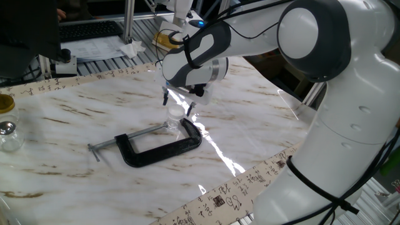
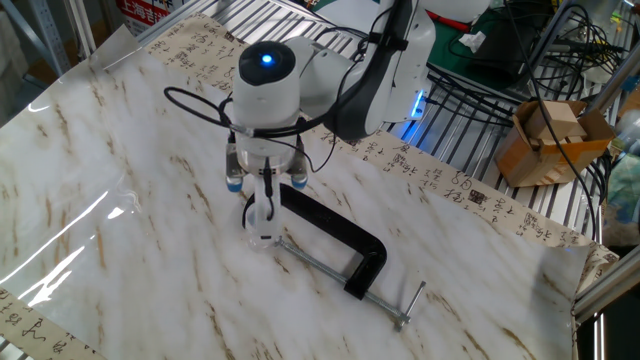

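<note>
A black C-clamp [image 1: 164,154] with a metal screw rod lies flat on the marble-patterned table; in the other exterior view, the same clamp [image 2: 350,238] points its T-handle toward the lower right. At the clamp's jaw end stands a small clear container [image 1: 175,112], between the frame's end and the screw tip as seen here. My gripper [image 1: 178,104] hangs over this container with its fingers spread wide and nothing held between them. In the second exterior view, the gripper [image 2: 267,186] shows its two blue-tipped fingers apart, and the container is partly hidden beneath the wrist hardware.
Glass jars [image 1: 9,134], one with a yellow lid, stand at the table's left edge. A cardboard box [image 2: 553,145] sits on the rack beyond the table. Wide stretches of the marble-patterned table [image 2: 120,235] are bare.
</note>
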